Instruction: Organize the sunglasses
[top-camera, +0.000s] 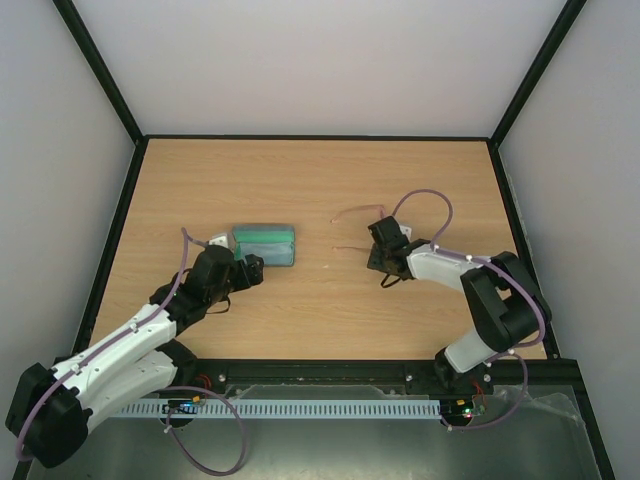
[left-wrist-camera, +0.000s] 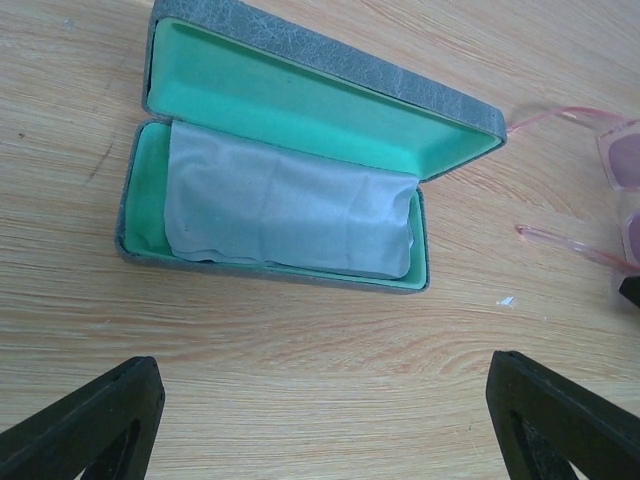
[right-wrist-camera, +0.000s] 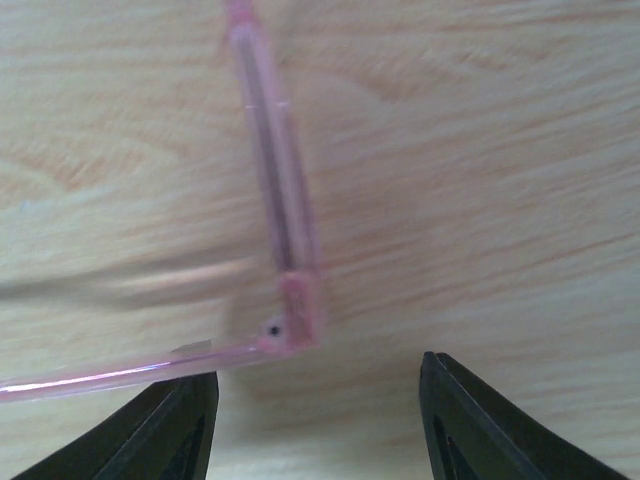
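Note:
The sunglasses, with pink frame and purple lenses (left-wrist-camera: 627, 160), lie unfolded at the right edge of the left wrist view, both temples reaching left. A pink hinge corner (right-wrist-camera: 292, 312) of them fills part of the right wrist view. My right gripper is part open just over the table beside that corner, its left finger overlapping a pink bar; nothing is clamped. An open case (left-wrist-camera: 275, 275) with green lining holds a folded grey-blue cloth (left-wrist-camera: 285, 205). In front of the case, my left gripper stands open and empty.
Bare wooden table (top-camera: 300, 315) separates the case from the sunglasses and stretches behind both. A dark front rail (top-camera: 310, 368) bounds the near side. Purple tubing (top-camera: 440, 205) loops above the right arm.

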